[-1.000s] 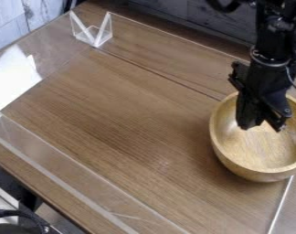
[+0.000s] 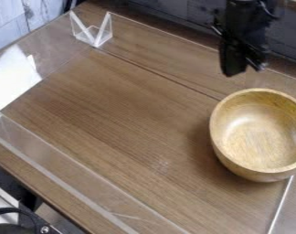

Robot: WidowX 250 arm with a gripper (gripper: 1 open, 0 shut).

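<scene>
My black gripper [image 2: 234, 64] hangs in the upper right of the camera view, above and behind a round wooden bowl [image 2: 256, 137]. It is shut, with nothing seen between its fingers. The bowl sits at the right side of the wooden table, and its visible inside looks empty.
A clear folded plastic stand [image 2: 92, 33] is near the back left. A white object [image 2: 9, 78] lies at the left edge. The middle of the table is free. A dark wall runs along the back, and dark cables show at the bottom left.
My gripper has moved up and back, away from the bowl it was over. The bowl has stayed in place.
</scene>
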